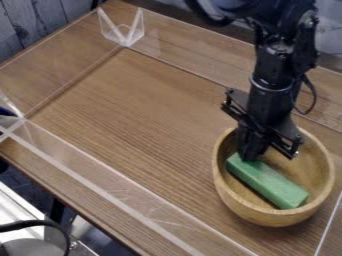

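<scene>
A wooden bowl [301, 205] sits at the lower right, holding a green block [267, 185]. My black gripper [258, 150] reaches down into the back left of the bowl, its tip at or just above the upper end of the block. Its fingertips are dark and overlap, so I cannot see whether anything is between them or whether they touch the block.
The wooden table is largely clear at the centre and left. Clear plastic walls stand at the left and top. A black cable curves at the bottom left corner.
</scene>
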